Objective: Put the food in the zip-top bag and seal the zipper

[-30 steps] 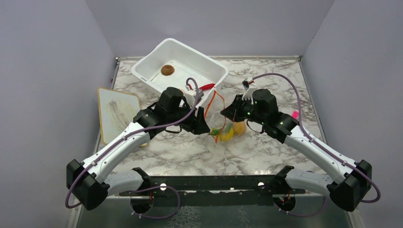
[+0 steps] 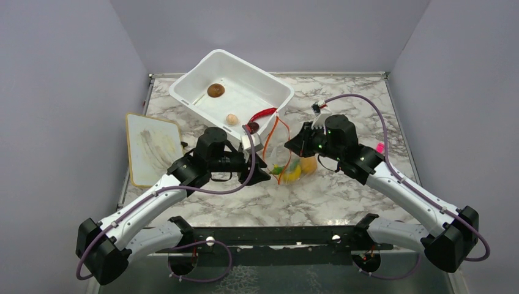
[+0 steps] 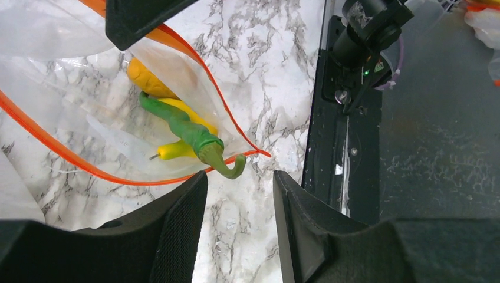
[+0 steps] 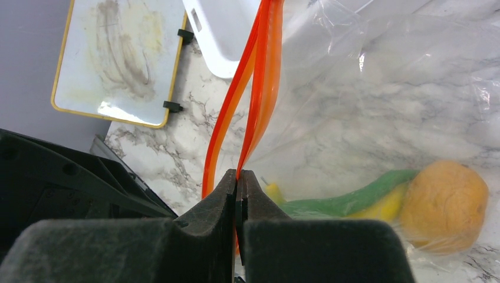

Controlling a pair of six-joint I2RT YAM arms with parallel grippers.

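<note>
The zip bag (image 4: 354, 118) with orange zipper edges holds a green pepper (image 3: 177, 124), a yellow pepper (image 3: 174, 150) and a round orange-tan item (image 4: 442, 206). The green pepper's stem pokes out at the opening. My left gripper stands open just short of that stem. My right gripper is shut on the zipper edge, holding the bag's mouth up. A white bin (image 2: 202, 98) holds a red chili (image 2: 264, 113), a brown item (image 2: 215, 90), a pale item (image 2: 232, 119) and a dark item beside the chili.
A cutting board (image 2: 150, 150) lies at the left beside the bin. A small pink object (image 2: 380, 147) is at the right. Marble table (image 2: 318, 208) is clear along the front.
The left gripper moved back and down from beside the bin. The right arm and bag look unchanged.
</note>
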